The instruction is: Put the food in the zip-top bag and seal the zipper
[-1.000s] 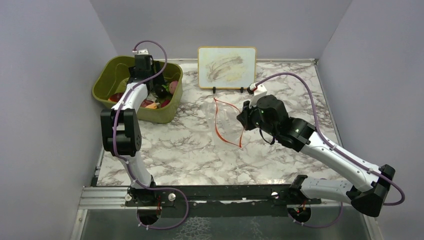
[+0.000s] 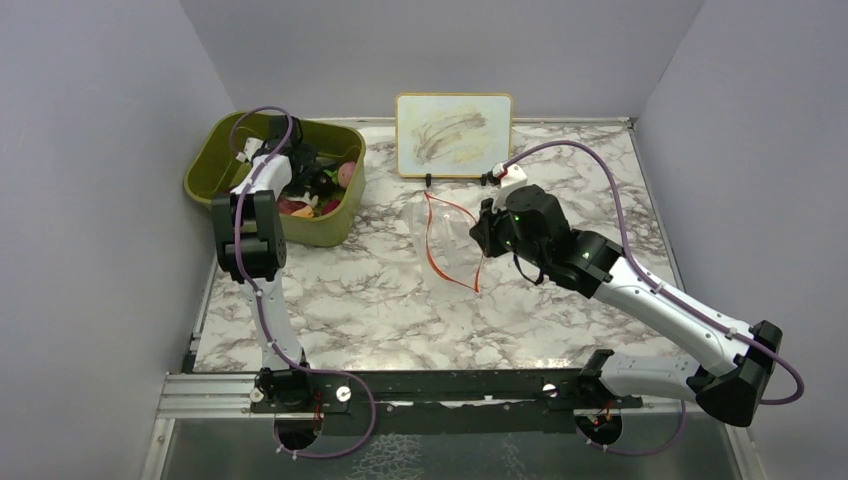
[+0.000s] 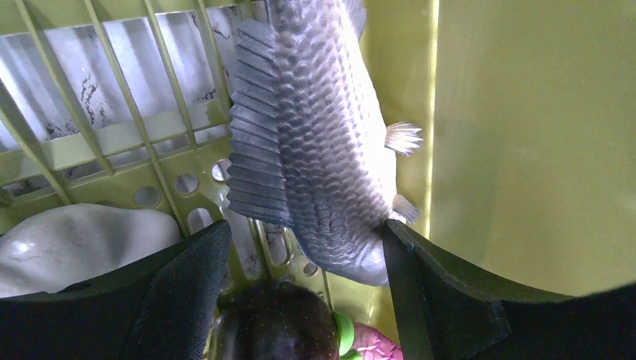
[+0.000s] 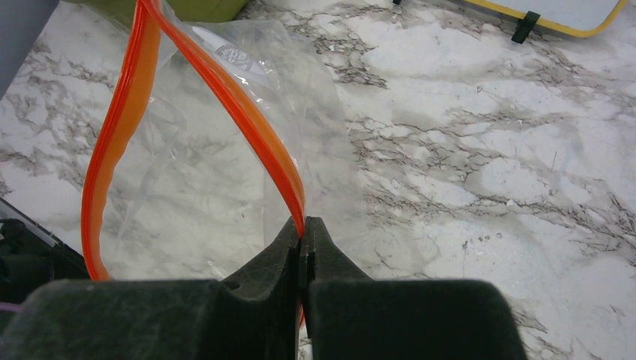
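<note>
A silvery fish lies in the green basket, along its wall in the left wrist view. My left gripper is down inside this basket, its fingers parted. The fish's near end reaches between them, close against the right-hand finger; contact cannot be made out for certain. On the marble table the clear zip top bag has its mouth spread, edged with an orange-red zipper strip. My right gripper is shut on one side of that edge. The bag looks empty.
Also in the basket are a dark eggplant-like item, a white item and a pink item. A yellow-framed board stands behind the bag. The table's front middle is clear.
My left gripper has moved a little toward the back inside the basket and gone lower. The right arm and the bag edge have shifted very slightly left.
</note>
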